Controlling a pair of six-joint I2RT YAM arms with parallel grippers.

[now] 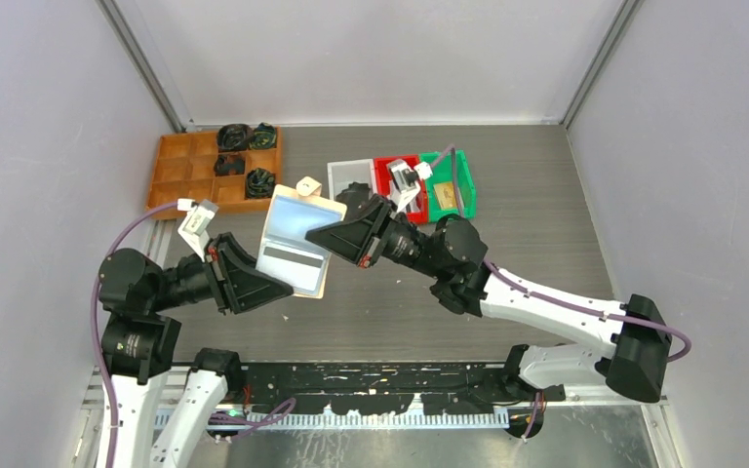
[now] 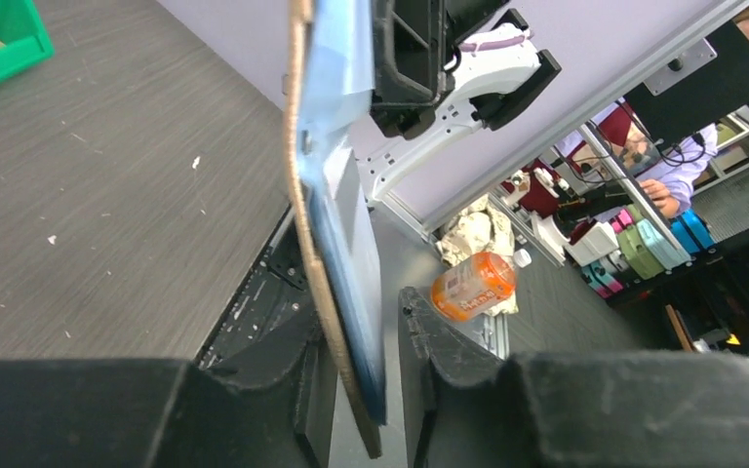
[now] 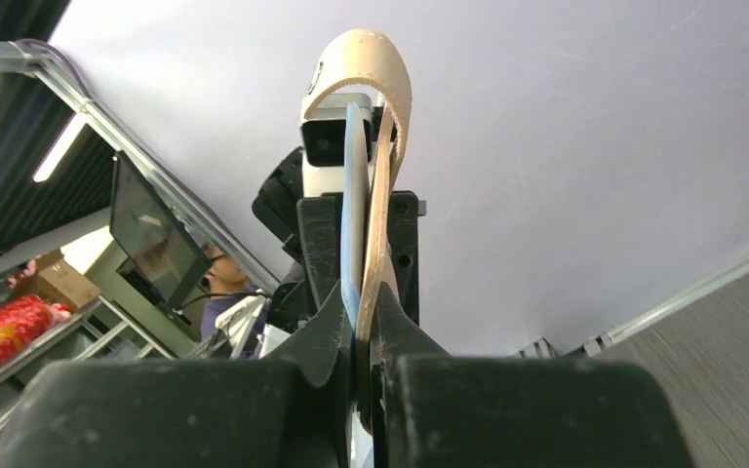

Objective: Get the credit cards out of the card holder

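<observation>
The card holder (image 1: 304, 216) hangs in the air between both arms, unfolded, pale blue inside with a tan border and a strap at its far end. A white card with a dark stripe (image 1: 291, 270) sits in its nearer half. My right gripper (image 1: 312, 237) is shut on the holder's right side; the right wrist view shows the thin edge of the card holder (image 3: 356, 244) pinched there. At the lower left edge is my left gripper (image 1: 288, 291). Its fingers (image 2: 429, 380) stand apart on either side of the card holder (image 2: 336, 283), with a gap visible on one side.
A wooden compartment tray (image 1: 183, 168) with dark items stands at the back left. White (image 1: 338, 169), red (image 1: 383, 179) and green (image 1: 468, 191) bins stand at the back centre; a tan item (image 1: 446, 196) lies in the green one. The front tabletop is clear.
</observation>
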